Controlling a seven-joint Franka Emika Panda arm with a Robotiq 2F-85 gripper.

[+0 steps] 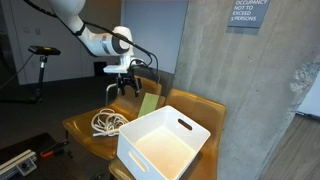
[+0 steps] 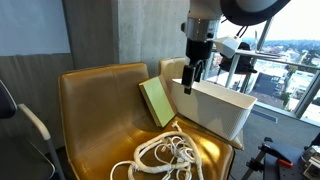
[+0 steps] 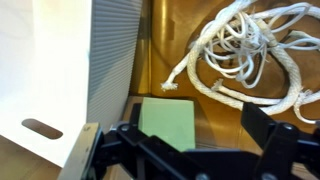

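Observation:
My gripper is open, with no object held between its fingers. In the second exterior view the gripper point(image 2: 192, 80) hangs in the air above the seat, in front of the white bin. A green block point(image 3: 168, 122) lies below the fingers in the wrist view, clear of the fingers. From outside, the green block point(image 2: 157, 101) leans against the backrest. White rope point(image 2: 172, 152) lies loosely coiled on the brown seat, its frayed end near the block. The rope point(image 3: 245, 45) fills the upper right of the wrist view.
A large white bin point(image 1: 138, 160) with handle holes stands beside the block, its wall point(image 3: 112, 50) close on the left in the wrist view. Brown chair backs point(image 2: 95, 95) rise behind the seat. A concrete wall point(image 1: 245, 80) is farther back.

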